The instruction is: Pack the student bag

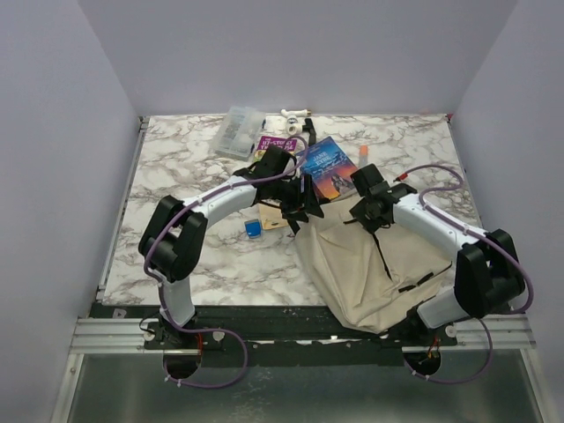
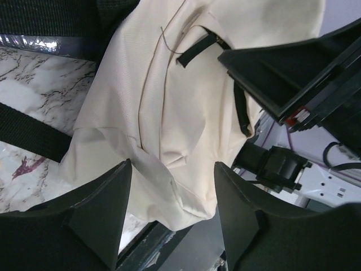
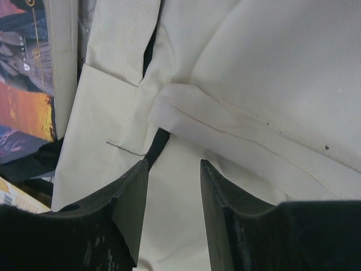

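The cream student bag (image 1: 339,264) lies limp and folded on the front right of the table, with dark straps and zip lines. Over its upper left edge is my left gripper (image 1: 310,213). In the left wrist view the folds of cream cloth (image 2: 163,107) lie beyond my left fingers (image 2: 113,192), which stand apart. My right gripper (image 1: 359,214) is above the bag's upper part. The right wrist view shows a raised cloth fold (image 3: 186,113) and a short black strip (image 3: 158,144) ahead of my parted right fingers (image 3: 138,180). Neither gripper visibly holds anything.
A blue-orange book (image 1: 328,169) rests just behind the bag. A purple book (image 1: 278,144), partly covered by my left arm, and a clear case (image 1: 238,132) lie behind. A small blue item (image 1: 253,228) sits left of the bag. The left front marble (image 1: 233,278) is bare.
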